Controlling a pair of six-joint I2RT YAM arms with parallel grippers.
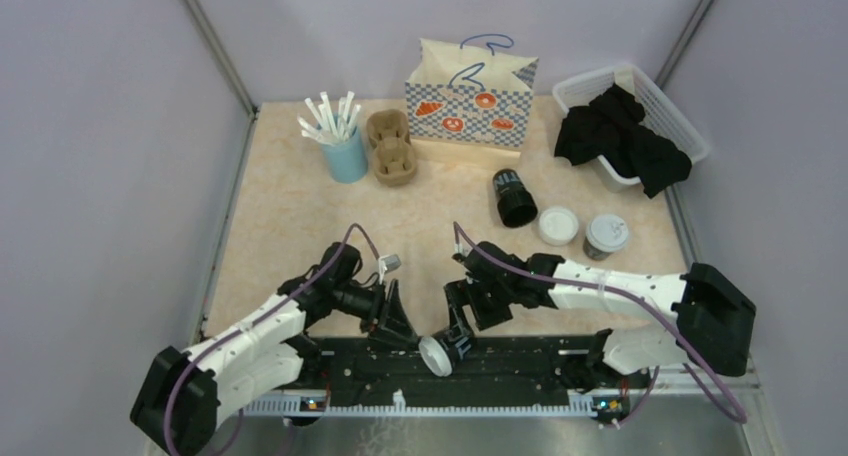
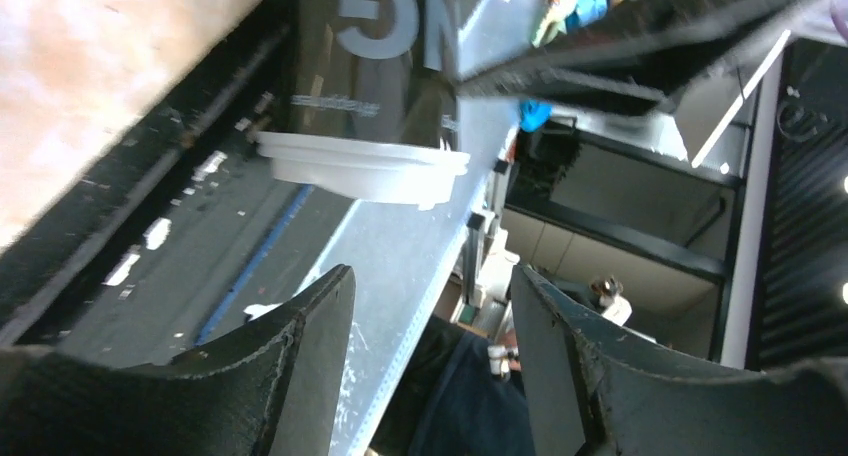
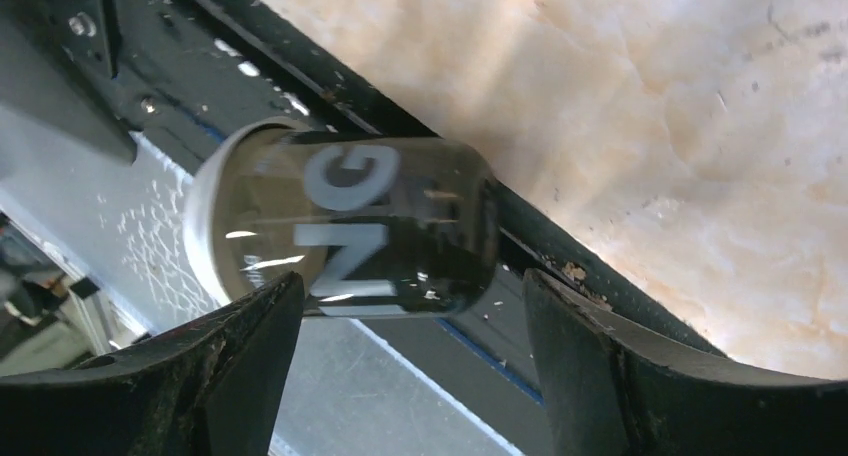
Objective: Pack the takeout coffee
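A black paper cup [image 1: 460, 341] with a white end [image 1: 434, 356] lies on its side, past the table's front edge, on the black strip. My left gripper [image 1: 397, 333] is by its white end, fingers apart. On the cup's other side, the right gripper [image 1: 468, 316] stands open close against its dark wall. In the left wrist view the cup [image 2: 372, 76] is beyond the spread fingers [image 2: 325, 316]. The right wrist view has the cup [image 3: 400, 216] ahead of parted fingers [image 3: 570, 316], nothing clearly gripped. A second black cup [image 1: 514, 201] lies farther back on the table.
At the back stand a checkered paper bag [image 1: 470, 113], a brown cup carrier [image 1: 393, 161] and a blue holder of straws [image 1: 346, 159]. A white lid [image 1: 558, 225], lidded jar [image 1: 606, 234] and basket with black cloth [image 1: 690, 126] are at right. The table's middle is clear.
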